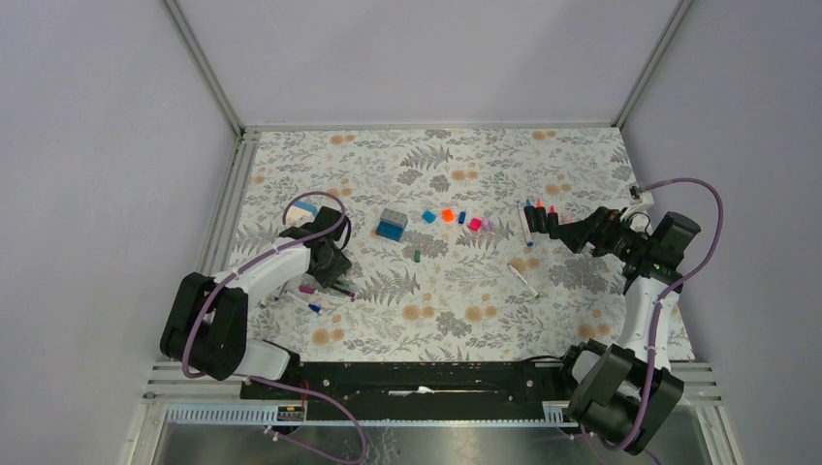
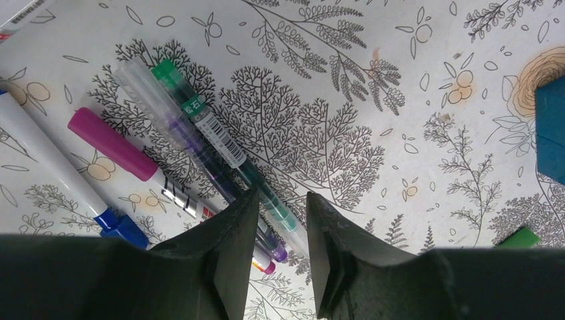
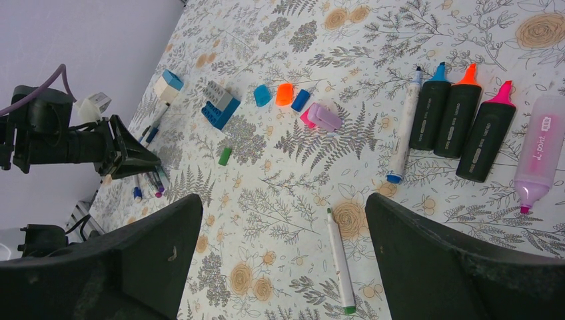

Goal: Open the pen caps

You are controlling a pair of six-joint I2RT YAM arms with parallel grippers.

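Observation:
In the left wrist view, my left gripper is partly open over the lower end of a green pen [image 2: 226, 143]. That pen shows in the gap, and whether a finger touches it I cannot tell. Alongside lies a purple pen [image 2: 210, 167] with a clear cap, its lower part behind the left finger. A magenta-capped marker [image 2: 113, 143] and a white marker with a blue end [image 2: 53, 153] are farther left. On the other side, my right gripper stands wide open and empty. Below it, a white pen with green ends [image 3: 341, 260] lies on the table.
Dark highlighters with blue [image 3: 430, 110], orange [image 3: 460, 110] and pink [image 3: 486, 137] tips lie uncapped, with a white-and-blue marker [image 3: 404, 127] beside them. Loose caps, including a green one [image 1: 417, 256], and a blue-grey block [image 1: 392, 225] sit mid-table. The front centre is clear.

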